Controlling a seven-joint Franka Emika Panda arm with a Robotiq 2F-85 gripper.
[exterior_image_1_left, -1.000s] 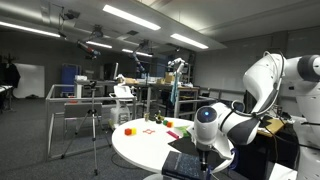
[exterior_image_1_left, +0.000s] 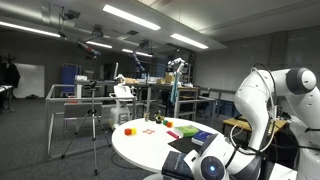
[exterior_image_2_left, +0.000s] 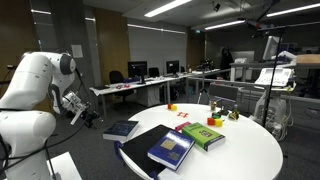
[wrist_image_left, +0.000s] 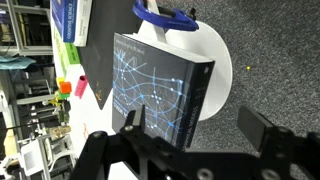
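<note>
A black book (wrist_image_left: 150, 85) with a white network pattern on its cover fills the middle of the wrist view. Its spine and near edge lie close to my gripper, whose two dark fingers are wide apart, with nothing held between them. The book's lower part runs behind the left finger (wrist_image_left: 136, 132). In exterior view 1 my gripper (exterior_image_1_left: 208, 172) is low at the bottom of the frame, beside the white table (exterior_image_1_left: 145, 150), and its fingertips are hard to make out.
A blue-and-white book (exterior_image_2_left: 172, 149), a green book (exterior_image_2_left: 203, 137) and a dark book (exterior_image_2_left: 122, 130) are in exterior view 2. Small coloured blocks (exterior_image_2_left: 214, 122) stand farther back. A white rounded surface (wrist_image_left: 215, 60) and a blue strap (wrist_image_left: 165, 18) border the black book.
The arm has come down over the last second, bringing its wrist lower in exterior view 1. The table's objects show no visible shift.
</note>
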